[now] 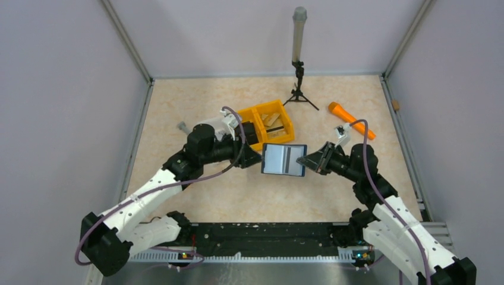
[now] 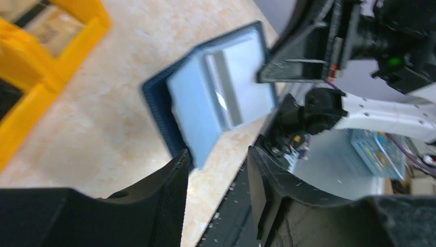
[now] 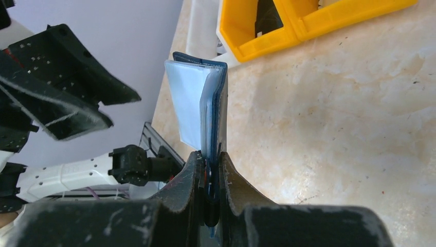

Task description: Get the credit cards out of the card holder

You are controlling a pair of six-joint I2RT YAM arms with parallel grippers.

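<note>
Spread open in the air, the dark blue card holder (image 1: 276, 159) shows clear sleeves with a pale card and a dark stripe. My right gripper (image 1: 302, 160) is shut on its right edge; in the right wrist view the holder (image 3: 218, 110) rises from between the fingertips. At the holder's left, apart from it, my left gripper (image 1: 258, 158) has nothing in its fingers. Its fingers (image 2: 172, 198) stand apart in the left wrist view, with the holder (image 2: 164, 118) beyond them and a pale sleeve (image 2: 195, 105) lifted off the cover.
A yellow divided bin (image 1: 285, 138) with several small items stands behind the holder. An orange flashlight (image 1: 350, 119) lies at the back right, near a tripod (image 1: 299, 89). The table in front of the holder is clear.
</note>
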